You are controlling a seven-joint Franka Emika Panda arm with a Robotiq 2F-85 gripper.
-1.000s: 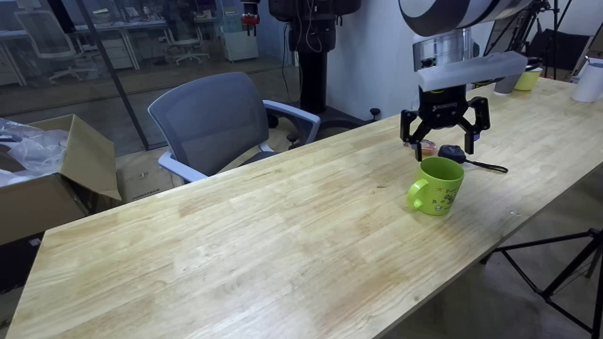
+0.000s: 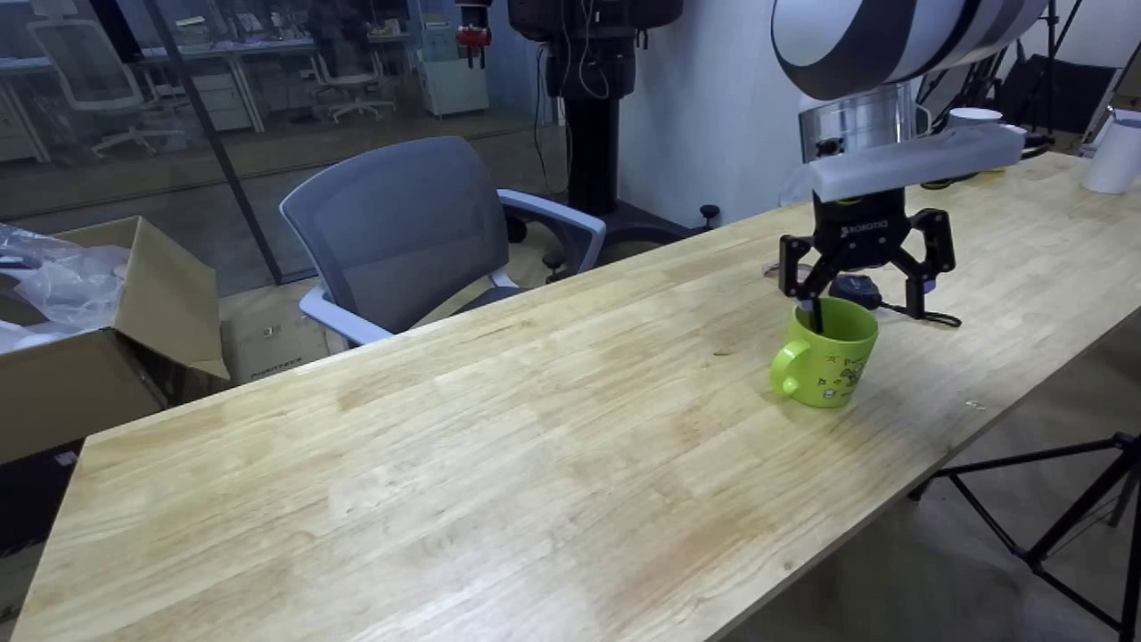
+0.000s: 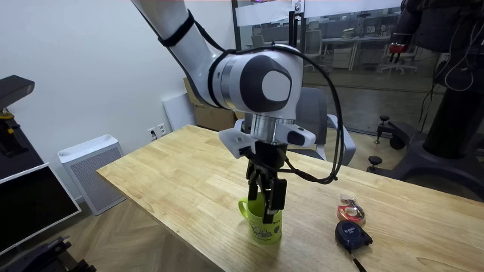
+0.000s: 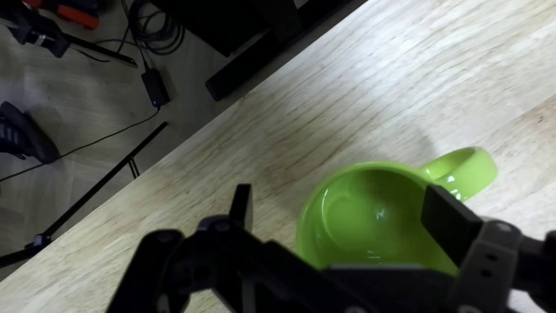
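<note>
A lime-green mug (image 2: 821,369) stands upright on the wooden table, its handle pointing left in exterior view 1. My gripper (image 2: 867,314) is open and straddles part of the mug's rim from above. One finger dips into the mug's mouth, while the other hangs outside the wall. Exterior view 2 shows the outer finger (image 3: 275,199) in front of the green mug (image 3: 265,233). From the wrist, the mug's empty inside (image 4: 375,219) shows under the right fingertip (image 4: 449,221), with the left fingertip (image 4: 241,206) over bare wood. The gripper's body hides the mug's lower edge there.
A dark tape measure (image 3: 351,235) with a strap and a red tape roll (image 3: 351,211) lie beside the mug. The table's long edge (image 4: 208,125) runs close by. Bare tabletop (image 2: 449,449) stretches across the left in exterior view 1.
My gripper has come down and slightly right in exterior view 1, bringing one finger from above the mug to inside its mouth. The mug has stayed in place.
</note>
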